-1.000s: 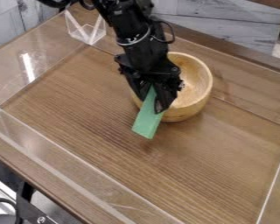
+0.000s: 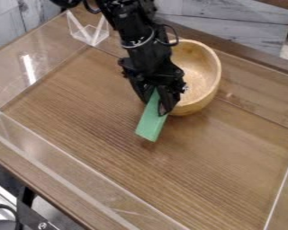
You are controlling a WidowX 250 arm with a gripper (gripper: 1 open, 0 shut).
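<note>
My black gripper (image 2: 157, 92) is shut on a flat green object (image 2: 151, 125), which hangs down from the fingers at a slant over the wooden table (image 2: 75, 112). Just behind and to the right of the gripper is a pale wooden bowl (image 2: 201, 74), partly hidden by the arm. The green object's lower end is left of and in front of the bowl.
A wall of pale boards (image 2: 243, 27) runs along the back. Clear plastic pieces stand at the table's left edge and at the upper left. The front and right of the table are clear.
The gripper and the green object have stayed in about the same place, holding the same slanted pose. The bowl has shifted a little toward the back of the table.
</note>
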